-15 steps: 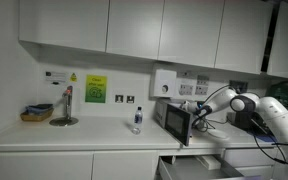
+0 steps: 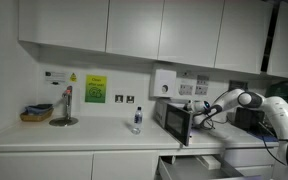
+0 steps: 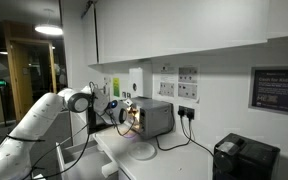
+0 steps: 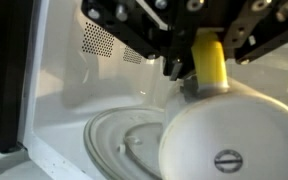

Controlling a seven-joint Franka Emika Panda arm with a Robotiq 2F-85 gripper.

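Observation:
My gripper is shut on a white mug point(image 4: 232, 142), whose round base with a small dark logo faces the wrist camera. A yellow part point(image 4: 210, 58), possibly the handle, shows between the fingers. In the wrist view the mug is partly over the glass turntable point(image 4: 124, 132) inside the microwave; I cannot tell whether they touch. The microwave point(image 3: 154, 118) stands on the counter with its dark door point(image 2: 178, 123) open, and my gripper point(image 2: 193, 108) is at its opening. The exterior views show the mug too small to make out.
A white plate point(image 3: 141, 151) lies on the counter near the microwave. Left along the worktop stand a bottle point(image 2: 138, 119), a tap point(image 2: 69, 103) and a basket point(image 2: 36, 112). A drawer point(image 2: 187, 167) is open below. Clear counter lies between tap and bottle.
The arm has shifted only slightly at the microwave opening, its wrist a little changed in pose. Door, drawer and counter items look the same.

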